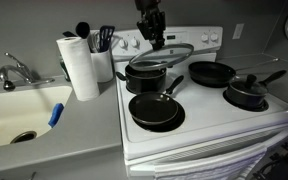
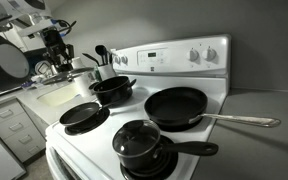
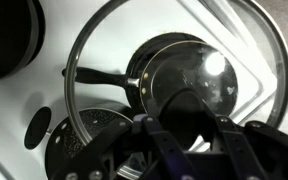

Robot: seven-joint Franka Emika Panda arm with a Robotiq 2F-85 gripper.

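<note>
My gripper point(image 1: 157, 42) is shut on the knob of a clear glass lid point(image 1: 174, 54) with a metal rim. In exterior view 1 the lid hangs tilted in the air, overlapping the back of the two-handled black pot point(image 1: 144, 79) at the stove's rear left. The pot's top looks uncovered. In the wrist view the glass lid point(image 3: 76, 62) spans most of the picture, its dark knob partly hidden by the gripper. A round pan with a handle point(image 3: 99, 76) shows through the glass.
A black skillet point(image 1: 154, 108) sits front left on the stove, another skillet point(image 1: 212, 73) rear right, and a lidded saucepan point(image 1: 246, 94) front right. Left of the stove stand a paper towel roll point(image 1: 81, 68) and a utensil holder point(image 1: 102, 66).
</note>
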